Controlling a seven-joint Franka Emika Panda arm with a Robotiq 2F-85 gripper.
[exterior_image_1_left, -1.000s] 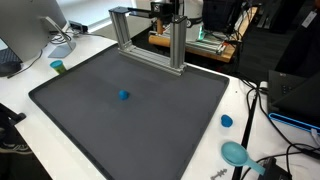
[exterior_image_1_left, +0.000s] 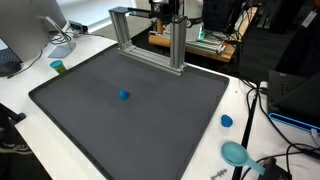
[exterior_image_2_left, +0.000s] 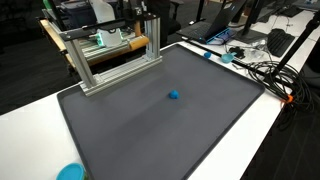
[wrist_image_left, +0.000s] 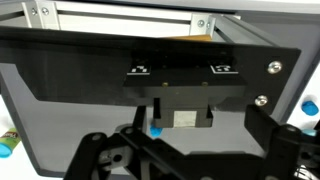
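Note:
A small blue object (exterior_image_1_left: 123, 95) lies on the grey mat (exterior_image_1_left: 150, 125), and it also shows in exterior view 2 as a blue lump (exterior_image_2_left: 173, 95). In the wrist view, my gripper stands open, its dark fingers on either side of a black block with a pale square face (wrist_image_left: 183, 118). That block sits at the edge of a wide black panel (wrist_image_left: 60, 65). Whether the fingers touch the block, I cannot tell. Part of the blue object (wrist_image_left: 156, 131) peeks out beside the block.
A metal frame (exterior_image_2_left: 125, 72) stands at the mat's edge, with dark parts above it. Off the mat are a green-and-blue cylinder (exterior_image_1_left: 58, 67), a turquoise round dish (exterior_image_1_left: 238, 154) and a blue round piece (exterior_image_1_left: 226, 121). Most of the mat is bare.

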